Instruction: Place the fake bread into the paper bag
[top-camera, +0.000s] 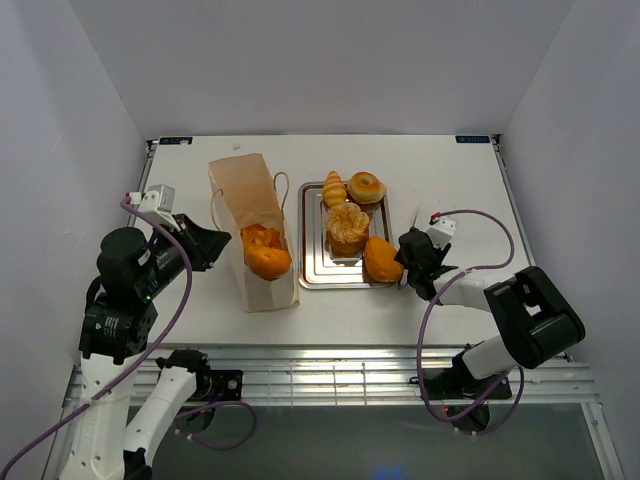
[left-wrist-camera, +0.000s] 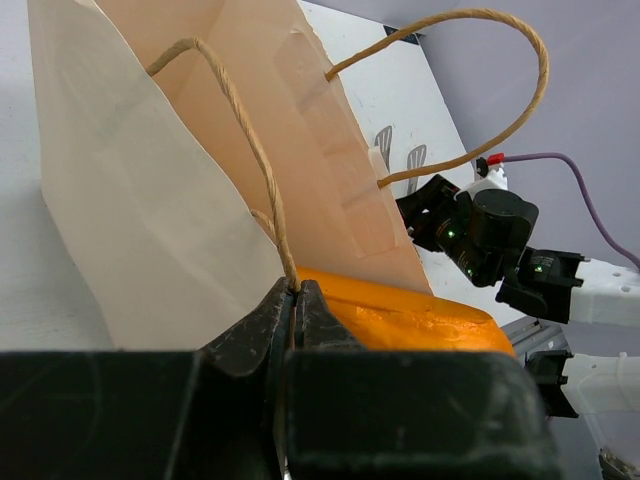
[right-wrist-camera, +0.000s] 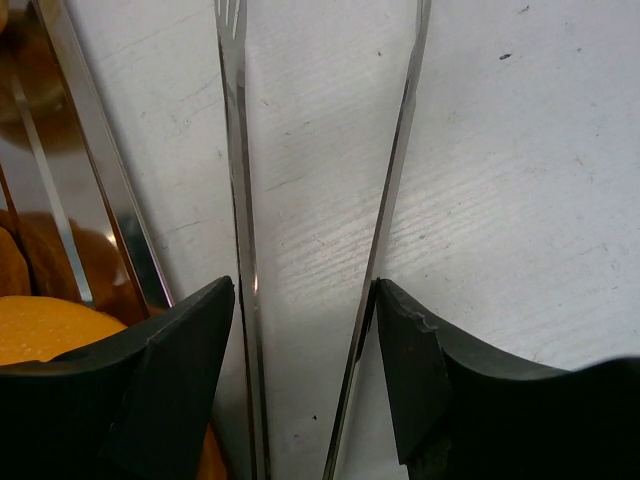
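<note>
The paper bag (top-camera: 268, 296) stands left of the tray with its mouth open and an orange-brown fake bread (top-camera: 266, 262) inside. My left gripper is shut on the bag's twisted handle (left-wrist-camera: 262, 165). Metal tongs (right-wrist-camera: 247, 200) lie on the white table right of the tray. Low over them, my right gripper is part open, one finger close outside each arm of the tongs. An orange bread (top-camera: 381, 261) on the tray edge sits right beside that gripper. Farther back on the tray are a croissant (top-camera: 334, 189), a ring bread (top-camera: 366, 188) and a brown-topped bread (top-camera: 347, 228).
The metal tray (top-camera: 314, 262) fills the middle of the table, close to the bag's right side. Bare tabletop (top-camera: 465, 175) lies behind the right arm. A metal rail (top-camera: 320, 380) runs along the front edge.
</note>
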